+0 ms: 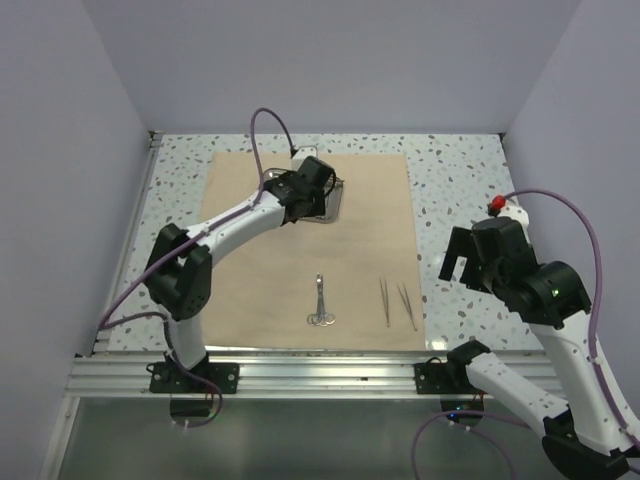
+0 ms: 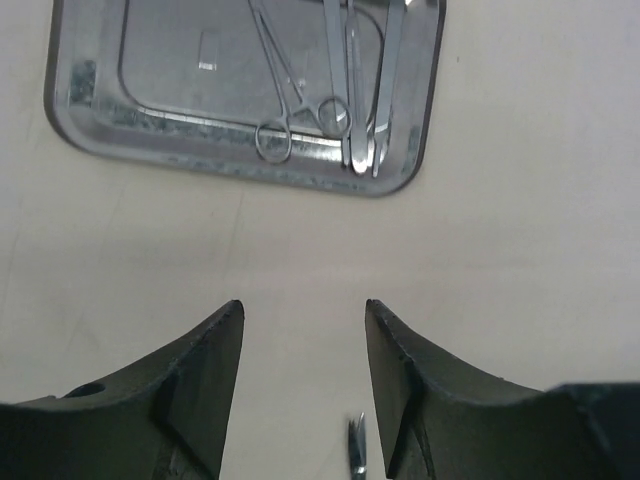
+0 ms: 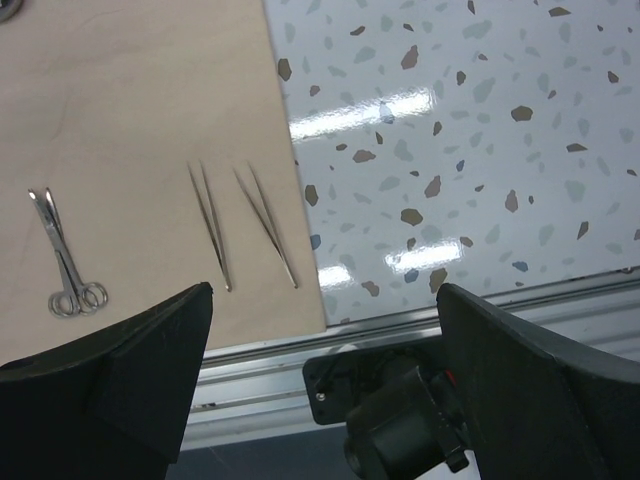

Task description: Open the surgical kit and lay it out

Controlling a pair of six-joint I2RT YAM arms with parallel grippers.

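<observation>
The metal tray [image 1: 334, 208] lies at the back of the tan cloth, partly hidden by my left arm. In the left wrist view, the tray [image 2: 230, 168] holds ring-handled scissors or clamps [image 2: 283, 122] and several slim handles [image 2: 358, 130]. My left gripper is open just in front of the tray, above bare cloth, with nothing between its fingers. On the cloth lie scissor-like tools [image 1: 320, 302] and two pairs of tweezers, a left pair [image 3: 212, 228] and a right pair [image 3: 267, 228]. Over the speckled tabletop at right, my right gripper [image 1: 453, 262] hangs open and empty.
The tan cloth [image 1: 370, 230] is bare between the tray and the laid-out tools. Speckled tabletop [image 1: 460, 165] is clear around it on the right. A metal rail [image 1: 330, 370] runs along the front edge, and walls stand at the sides and back.
</observation>
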